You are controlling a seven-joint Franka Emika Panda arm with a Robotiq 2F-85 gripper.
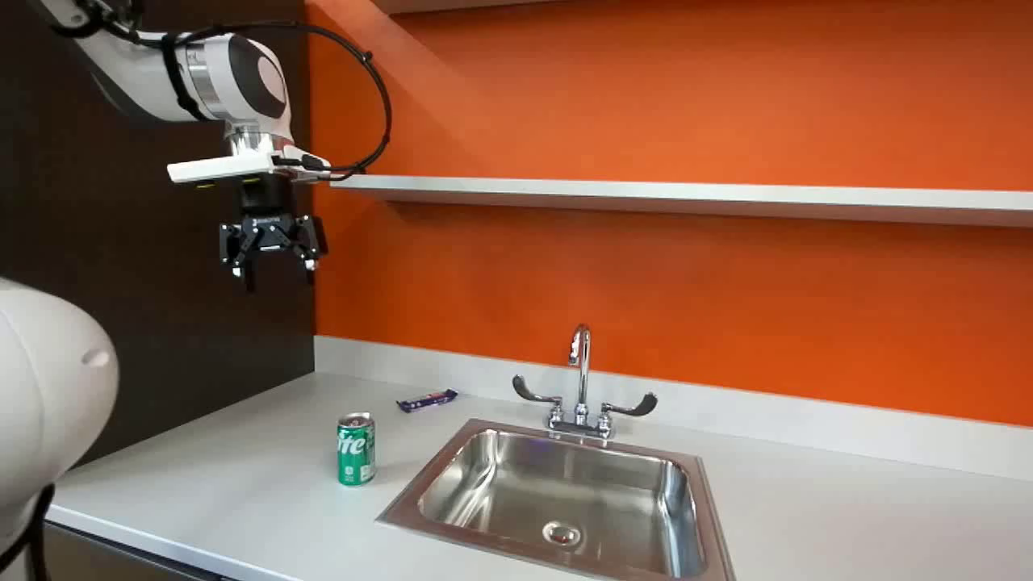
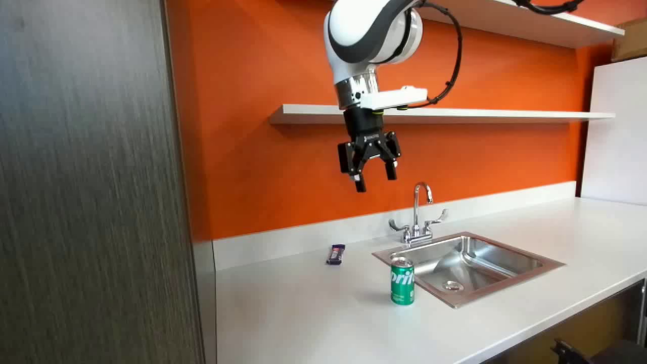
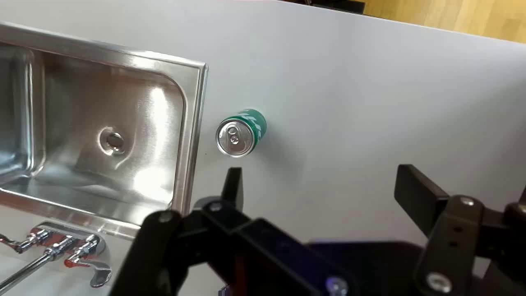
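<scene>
A green Sprite can (image 1: pixel 356 450) stands upright on the counter, left of the sink in exterior view 1. Behind it, closer to the backsplash, lies a small purple-wrapped bar (image 1: pixel 427 401). High above the countertop hangs my gripper (image 1: pixel 280 279), open, its fingers wide apart and nothing between them. From the wrist, the can (image 3: pixel 240 132) appears beyond the fingertips, nearer the finger on the left side. Only a sliver of purple shows at the bottom of that view; the gripper body hides the rest of the bar there.
A steel sink (image 1: pixel 712 513) is set into the counter, empty, with a faucet (image 1: pixel 581 378) and two lever handles behind it. A white shelf (image 2: pixel 485 113) runs along the orange wall. Dark panel (image 2: pixel 91 182) bounds the left side. Counter around the can is clear.
</scene>
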